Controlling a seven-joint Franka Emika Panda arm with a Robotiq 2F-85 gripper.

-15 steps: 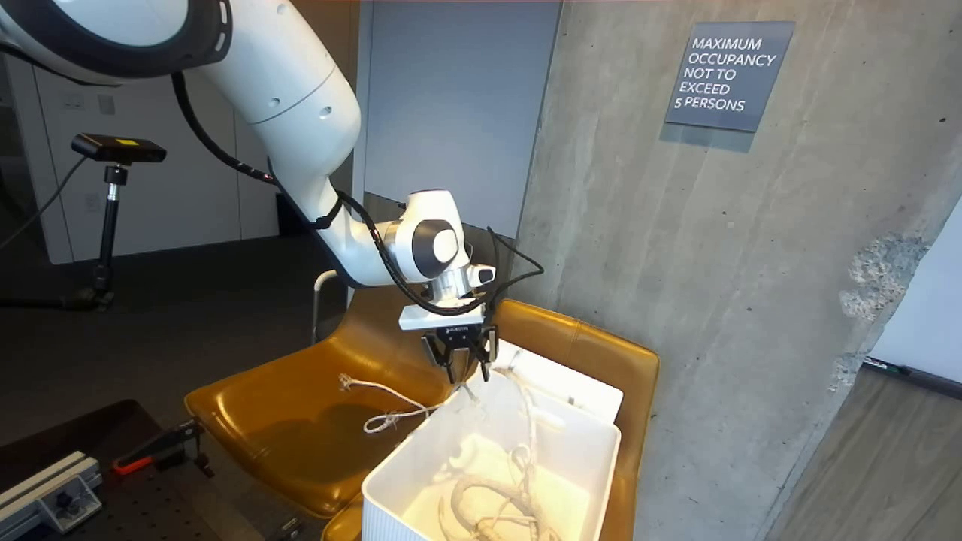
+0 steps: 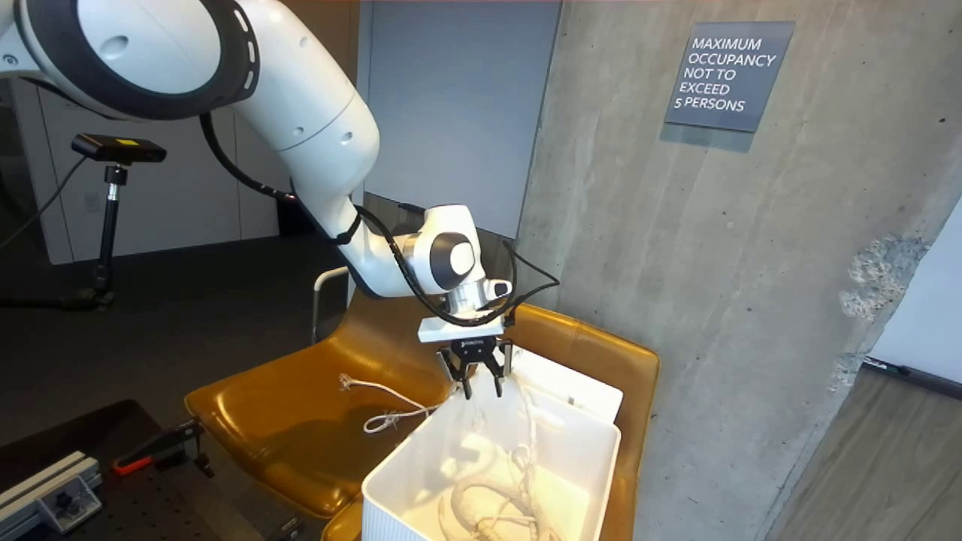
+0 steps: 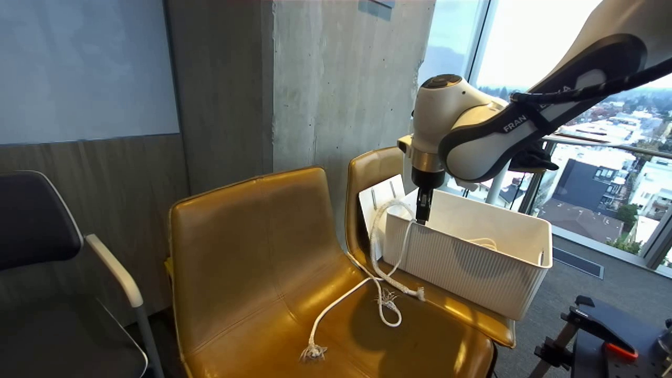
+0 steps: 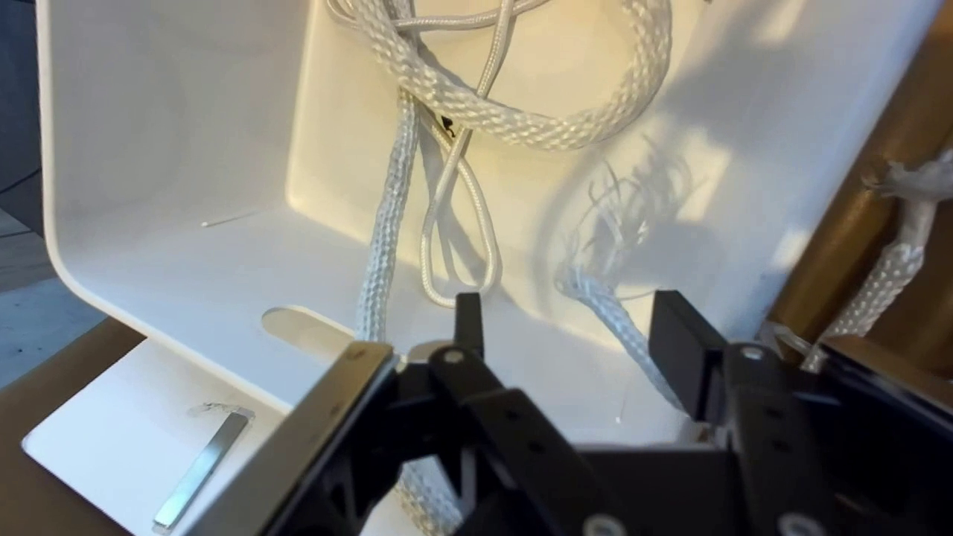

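White braided rope (image 4: 536, 125) lies coiled in a white bin (image 2: 392, 473). A thicker white strand (image 3: 376, 236) hangs over the bin's side beside a thinner one. My gripper (image 2: 483, 391) points down over the bin's back corner. In the wrist view its fingers (image 4: 683, 348) stand some way apart, with the bin's pale inside showing in the gap. A frayed rope end (image 4: 625, 335) reaches into that gap and passes behind the right finger. Whether the fingers press on rope or rim is hidden.
The bin stands on a brown leather chair (image 3: 479, 327), with a white panel (image 2: 568, 383) leaning behind it. Loose rope ends (image 3: 340, 301) lie on the neighbouring brown chair (image 3: 252, 252). A concrete wall (image 2: 685, 315) rises close behind.
The arm and gripper have moved right and slightly down in exterior view 1, further over the bin. The bin and the rope inside look unmoved.
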